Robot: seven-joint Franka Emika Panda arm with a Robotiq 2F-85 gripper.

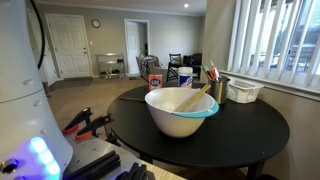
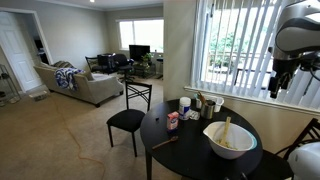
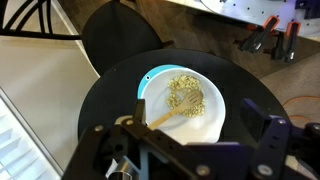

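A white bowl (image 1: 178, 118) with a light-blue edge piece (image 1: 204, 111) stands on the round black table (image 1: 240, 135). Seen from above in the wrist view, the bowl (image 3: 207, 128) holds small pale, grain-like bits (image 3: 183, 84). A wooden utensil (image 3: 168, 114) with what look like tines leans in it, its handle toward the rim. My gripper is open above the table, its dark fingers spread at either side of the bowl with nothing held between them. In the second exterior view the arm (image 2: 285, 42) hangs high at the right, well above the bowl (image 2: 231, 141).
Behind the bowl stand a red container (image 1: 155, 81), a blue-and-white tub (image 1: 185, 76), a holder with utensils (image 1: 219, 86) and a white basket (image 1: 243, 92). A thin wooden implement (image 2: 165, 143) lies near the table's edge. The right part of the tabletop is clear.
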